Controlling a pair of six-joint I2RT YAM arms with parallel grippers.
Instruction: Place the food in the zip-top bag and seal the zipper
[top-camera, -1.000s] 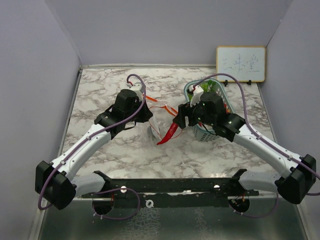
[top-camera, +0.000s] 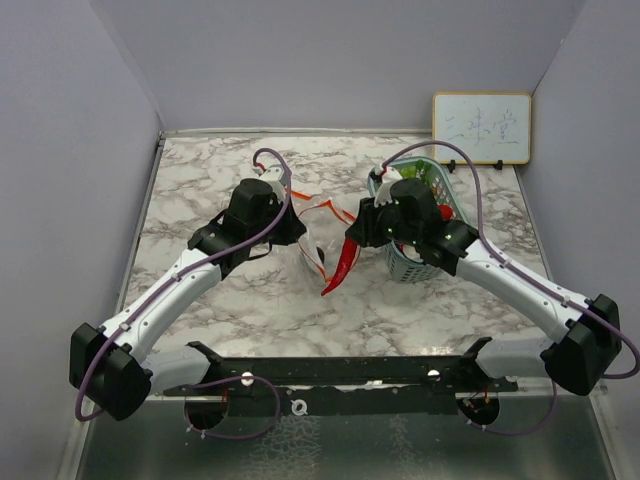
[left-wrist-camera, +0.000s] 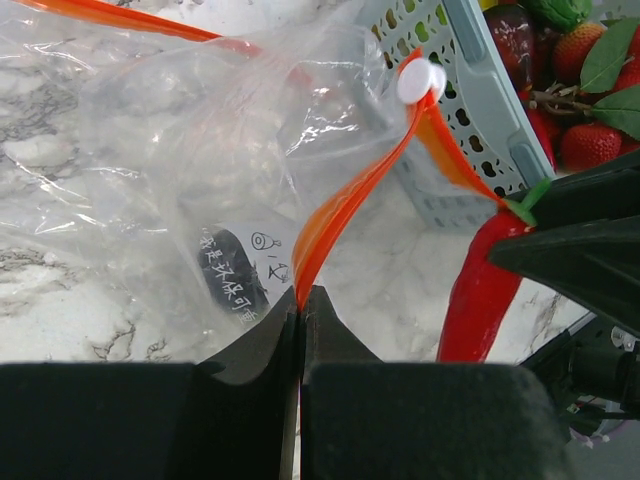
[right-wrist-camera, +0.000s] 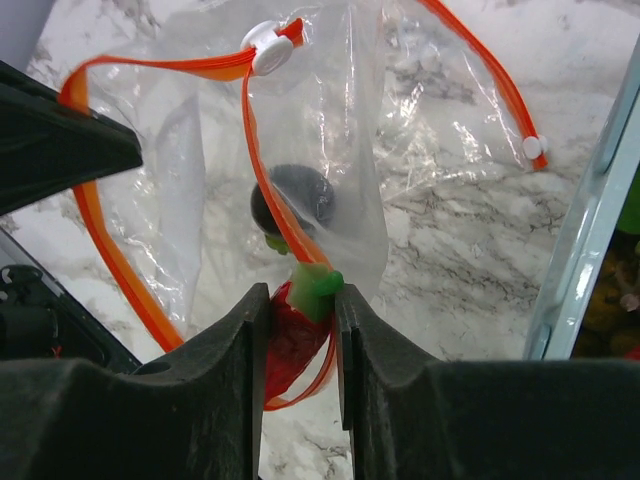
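The clear zip bag (left-wrist-camera: 170, 150) with orange zipper edges lies open at the table's middle. My left gripper (top-camera: 295, 230) is shut on the zipper edge, which runs into its fingertips (left-wrist-camera: 305, 300). My right gripper is shut on a long red pepper (top-camera: 342, 267), held by its green-stemmed end at the bag's mouth, with the orange zipper beside it. A dark round item (right-wrist-camera: 290, 195) shows behind the bag's plastic in the right wrist view.
A mint basket (top-camera: 410, 265) of produce, with strawberries (left-wrist-camera: 590, 147) and leafy greens, stands right of the bag, under the right arm. A whiteboard (top-camera: 481, 127) stands at the back right. The table is clear at left and front.
My right gripper has shifted slightly, and the pepper now hangs a little further right and toward the front, more upright in the top view. The left arm has stayed still.
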